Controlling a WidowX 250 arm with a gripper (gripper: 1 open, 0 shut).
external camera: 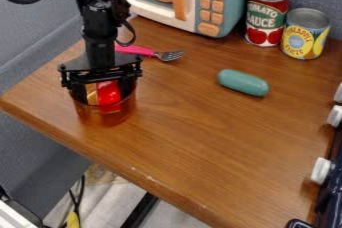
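Observation:
My black gripper [102,78] is lowered over an amber see-through pot [104,111] near the table's left edge, its fingers reaching into the top of the pot. A red object [108,91] shows inside, between or beside the fingers. Whether the gripper is closed on it is hidden by the gripper body and the pot.
A toy microwave [190,2], pink fork [166,55], tomato can [265,20] and yellow can [305,40] stand or lie at the back. A teal cylinder [242,82] lies mid-table; a dark appliance [330,182] is at the right edge. The front table is clear.

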